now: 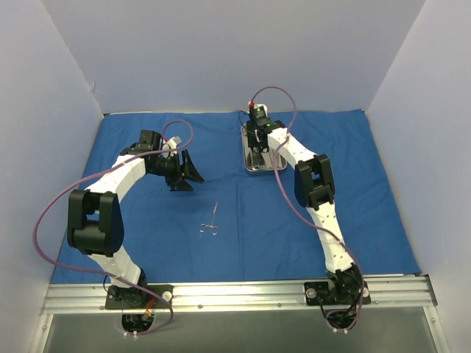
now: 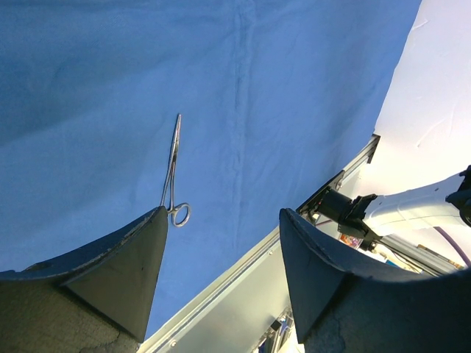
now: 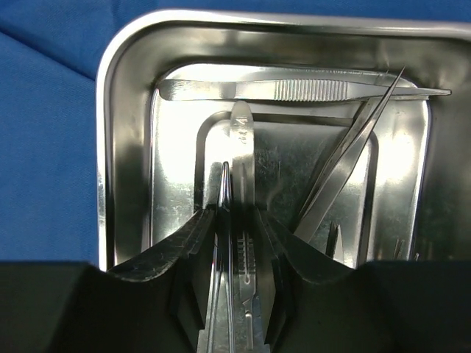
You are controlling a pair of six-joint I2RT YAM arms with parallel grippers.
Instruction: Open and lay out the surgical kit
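Observation:
In the top view a steel tray stands at the back of the blue cloth, partly hidden by my right arm. My right gripper is low over it, its fingers part open around two lengthwise tools: a slim pointed instrument and a flat scalpel handle. Whether the fingers touch either one cannot be told. Tweezers lie slanted to the right, and a ribbed-grip instrument lies crosswise near the tray's wall. My left gripper is open and empty above the cloth. Scissor-like forceps rest on the cloth.
More tool tips show in the tray, partly hidden by the right fingers. The blue cloth is bare around the forceps, with wide free room at left and right. Grey walls close in the back and sides.

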